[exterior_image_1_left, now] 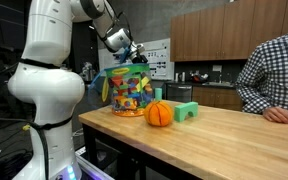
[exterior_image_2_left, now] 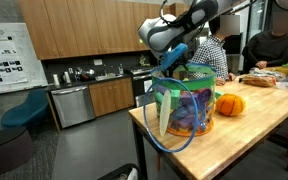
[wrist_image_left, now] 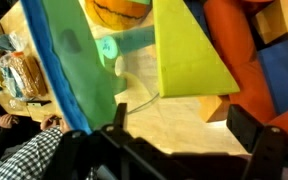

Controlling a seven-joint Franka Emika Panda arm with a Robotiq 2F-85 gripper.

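Observation:
My gripper stands open in the wrist view, its dark fingers wide apart at the lower edge with nothing gripped between them. It is above a see-through bin with a green rim (exterior_image_2_left: 222, 73), filled with colorful blocks. Beneath the fingers in the wrist view, a large green block (wrist_image_left: 192, 58) lies among orange-red blocks (wrist_image_left: 229, 45) and a blue block (wrist_image_left: 279, 75). In exterior view 1 the gripper (exterior_image_1_left: 134, 60) hovers close to the bin's top; its fingertips are hard to make out there.
Beside the bin on the wooden table (exterior_image_1_left: 224, 140) sit an orange pumpkin (exterior_image_1_left: 159, 114) and a green arch-shaped block (exterior_image_1_left: 186, 110). A person in a checkered shirt (exterior_image_1_left: 274, 75) stands at the table's far side. Much of the tabletop right of the pumpkin is clear.

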